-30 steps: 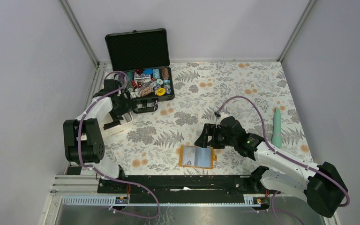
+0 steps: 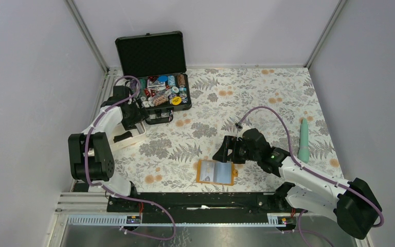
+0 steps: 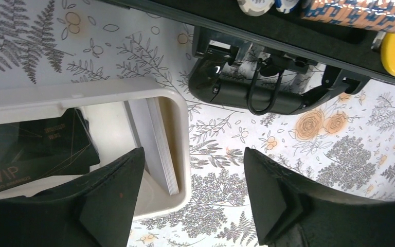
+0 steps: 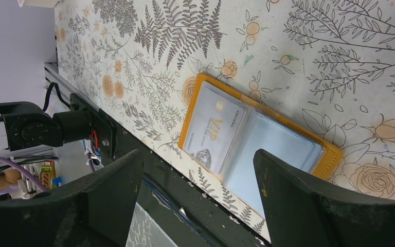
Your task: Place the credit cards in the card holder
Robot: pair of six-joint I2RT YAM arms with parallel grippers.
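Black VIP cards [image 3: 36,149] lie in a stack inside the white tray [image 3: 179,128], at its left part in the left wrist view. A pale flat piece [image 3: 157,141] leans along the tray's right end. My left gripper is over that end, its fingers apart and nothing held between them. The card holder [image 4: 283,121] lies spread on the table, tan-edged. One side shows a silver VIP card [image 4: 215,126], while the other looks pale blue and bare. Just above the holder, my right gripper stands open and empty.
An open black case [image 2: 187,107] of poker chips stands behind the tray, its handle [image 3: 257,98] close to the left gripper. A green cylinder [image 2: 304,139] lies at the right. The table's middle is free.
The left arm has shifted slightly to the left in the top view. The right arm and the card holder look almost unmoved.
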